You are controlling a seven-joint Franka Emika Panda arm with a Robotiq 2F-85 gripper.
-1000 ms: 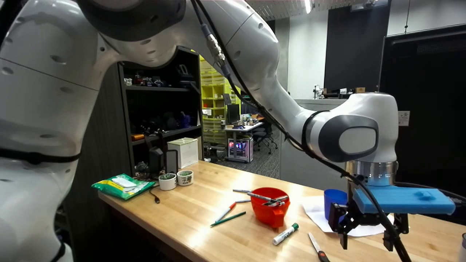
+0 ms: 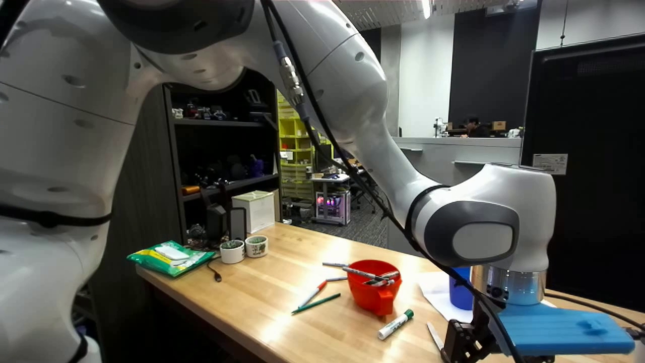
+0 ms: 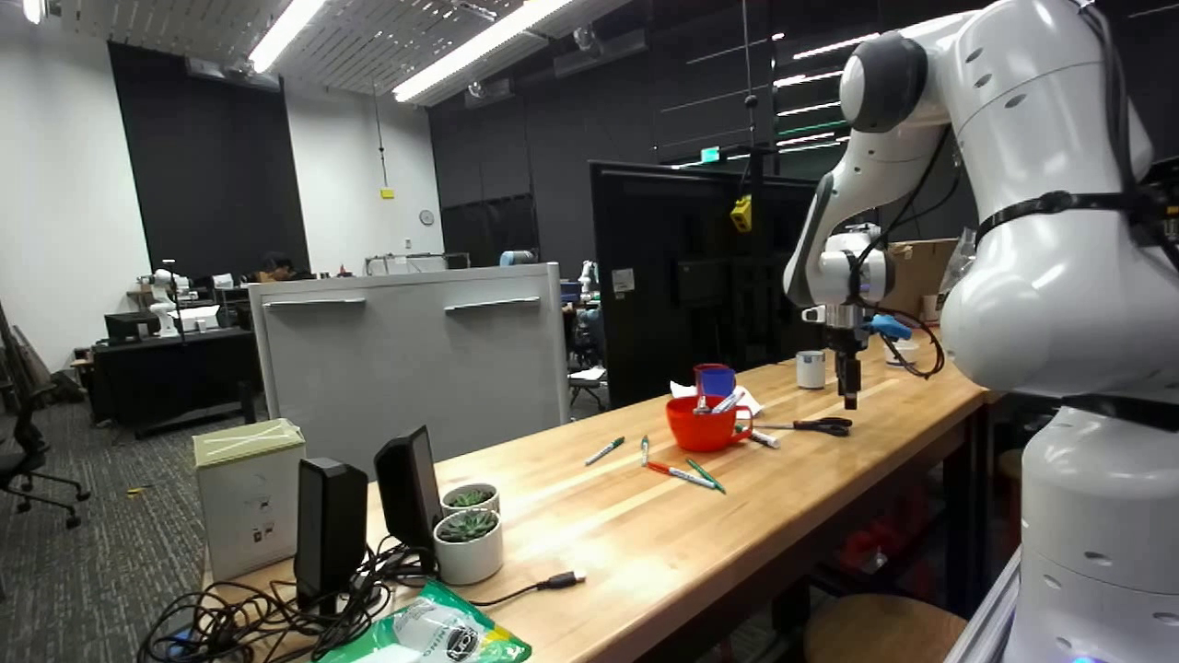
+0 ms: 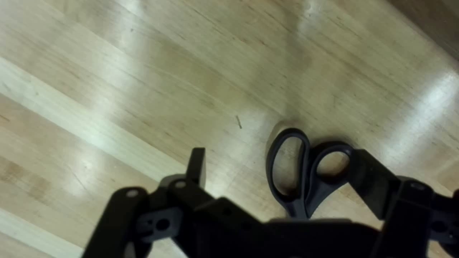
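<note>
Black-handled scissors (image 4: 304, 189) lie flat on the table; only their handle loops show in the wrist view, the blades being hidden under the gripper's body. My gripper is open low over them, its fingers wide apart. Both loops sit between the fingers, the right-hand loop close against or overlapped by the right finger (image 4: 370, 182); whether they touch I cannot tell. In exterior view 2 the gripper (image 3: 848, 400) points straight down above the scissors' handles (image 3: 826, 426). Exterior view 1 shows just a blade (image 2: 434, 336) beside the gripper.
A red mug (image 2: 367, 302) holding markers stands near the gripper, with several loose markers such as a green-capped one (image 2: 396, 324) around it. Behind are a blue cup (image 2: 460, 295) on white paper and a white can (image 3: 810, 370). Bare table stretches toward the potted plants (image 3: 469, 543).
The gripper has come down toward the table and slightly left in exterior view 1, and now covers the scissors' handle there. The mug and markers have stayed put.
</note>
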